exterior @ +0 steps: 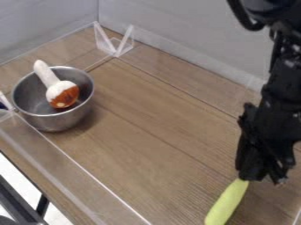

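Note:
My black gripper (252, 170) is low at the right, over a long yellow-green object (221, 207) that lies on the wooden table near the bottom edge. The gripper is at the yellow-green object's upper end. Its fingers look close together; whether anything is between them is hidden.
At the left stands a metal bowl (34, 108) holding a white-handled object with an orange-brown head (62, 92). White plastic brackets (115, 44) sit at the back by the wall. The middle of the table (147, 123) is clear.

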